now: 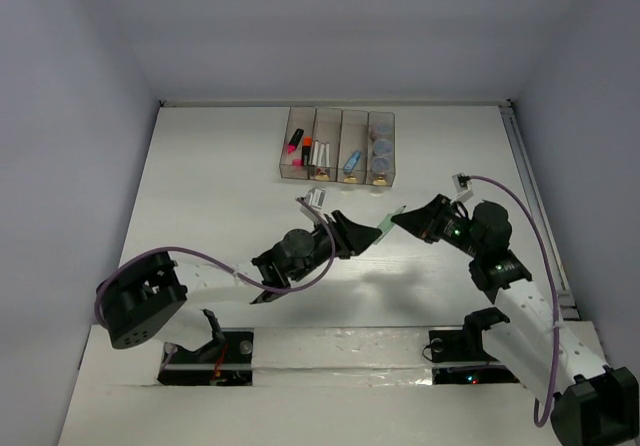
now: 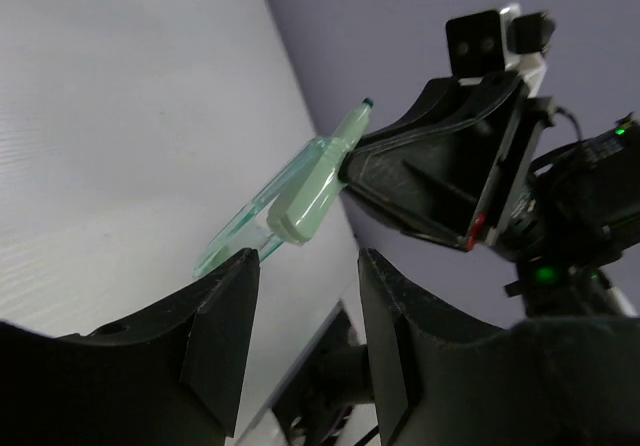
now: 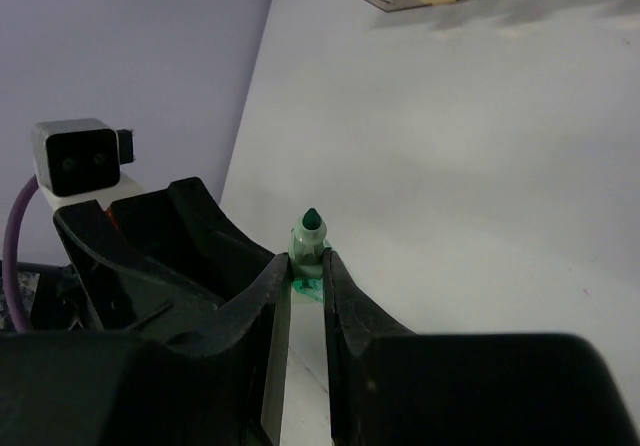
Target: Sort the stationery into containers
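A pale green stationery piece (image 1: 387, 226) with a dark tip is held above the table, and my right gripper (image 1: 405, 218) is shut on it. In the left wrist view the green piece (image 2: 310, 191) has a clear greenish loop along its side. My left gripper is part open, its fingertips just short of the piece's near end, with nothing visibly clamped. In the right wrist view the dark tip and pale body of the green piece (image 3: 310, 234) stick up between the right fingers; the left gripper's black fingers (image 3: 150, 236) are to the left of it.
A clear divided tray (image 1: 338, 181) stands at the back. Its left compartment holds dark markers (image 1: 295, 139) and a pink item; white sticks (image 1: 321, 154), a blue item (image 1: 352, 162) and round bluish things (image 1: 382, 148) fill the others. Both table sides look clear.
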